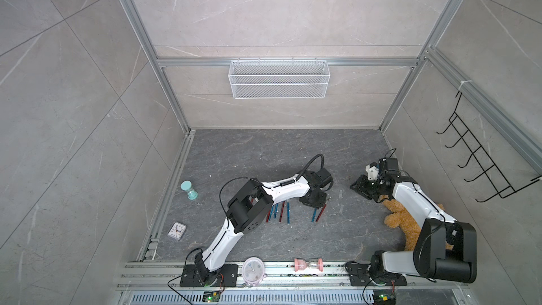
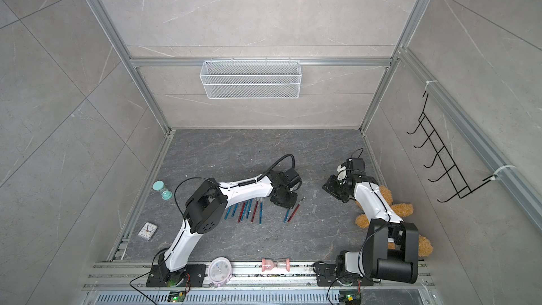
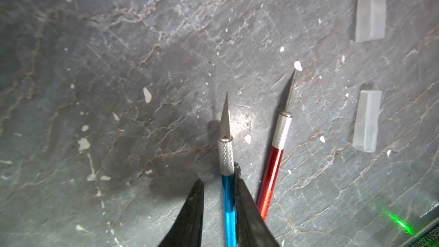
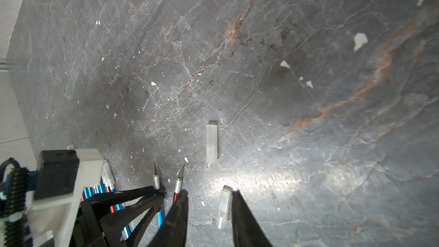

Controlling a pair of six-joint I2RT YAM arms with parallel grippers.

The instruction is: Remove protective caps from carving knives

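A blue knife (image 3: 227, 192) with its blade bare lies under my left gripper, whose fingers stand part open around or just above its handle. Beside it lies a red knife (image 3: 269, 171), also uncapped. Two clear caps (image 4: 211, 141) (image 3: 365, 121) lie loose to the right of these knives. More red and blue knives (image 2: 248, 210) lie in a row beneath my left arm. My right gripper is open, off to the right in the top views; in its wrist view a cap shows between its fingertips, apparently below them on the table.
A teddy bear (image 1: 403, 223) lies under my right arm at the right wall. A cyan hourglass (image 1: 189, 189) and a clock (image 1: 176, 230) stand at the left. A pink hourglass (image 1: 308, 264) is at the front edge. The back of the table is clear.
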